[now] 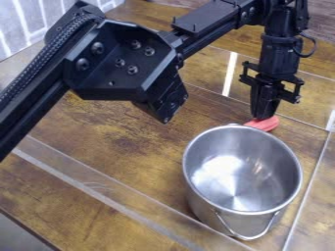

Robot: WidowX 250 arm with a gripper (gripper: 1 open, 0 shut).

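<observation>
The black gripper (pixel 264 110) points down just behind a steel pot, low over a small red object (pixel 262 125) on the wooden table. Its fingertips look shut and reach to the red object's upper edge; whether they touch it, I cannot tell. The steel pot (pixel 242 172), open and empty with a wire handle, stands at the lower right, partly in front of the red object.
The arm's large black linkage (pixel 118 64) crosses the upper left. The wooden table (pixel 92 157) is bare to the left of the pot, with pale tape strips along it. A white edge area lies at the top left.
</observation>
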